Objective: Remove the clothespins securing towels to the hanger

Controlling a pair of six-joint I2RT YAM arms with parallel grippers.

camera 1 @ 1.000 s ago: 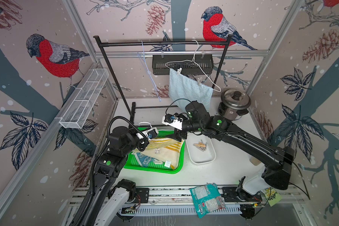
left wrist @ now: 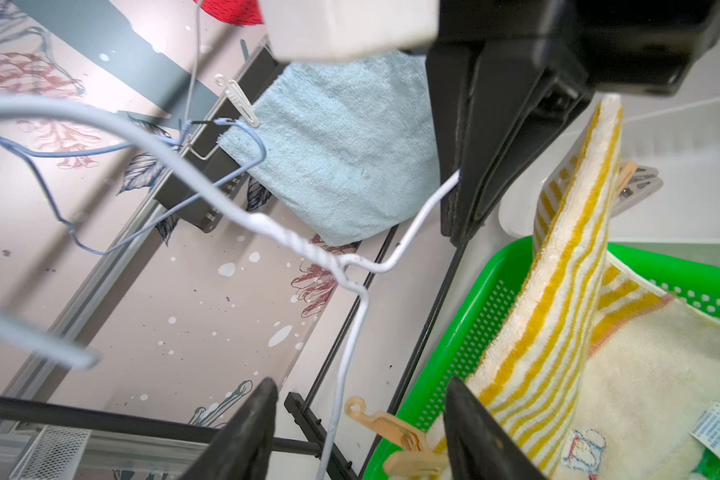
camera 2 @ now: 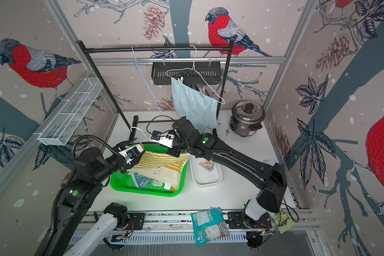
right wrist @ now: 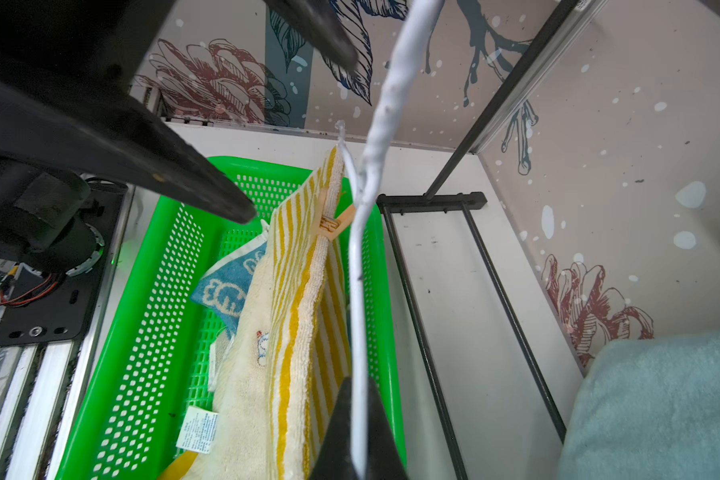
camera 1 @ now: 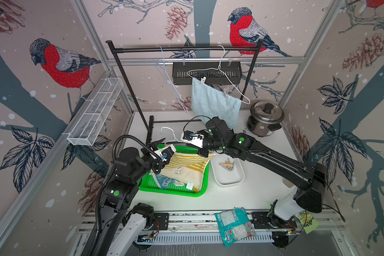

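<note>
In the left wrist view a white wire hanger (left wrist: 273, 230) runs from upper left to my right gripper. That right gripper is shut on the hanger's wire, above the basket. A yellow-striped towel (left wrist: 540, 320) hangs at the hanger, its lower part in the green basket (left wrist: 497, 300). A wooden clothespin (right wrist: 340, 222) sits at the towel's edge beside the wire. My left gripper is part open; the clothespin and a stretch of wire show between its fingers, and contact cannot be told.
A light blue towel (camera 1: 215, 100) hangs from another white hanger by clothespins (camera 1: 203, 80) on the black rack (camera 1: 185, 49). An empty blue hanger (camera 1: 172, 83) hangs left of it. Loose clothespins lie in the white tray (camera 1: 228, 183). A pot (camera 1: 266, 117) stands at right.
My left gripper has moved back to the left. My right gripper has shifted slightly left, and the hanger's upper wire stands higher. The blue hanger has swung a little.
</note>
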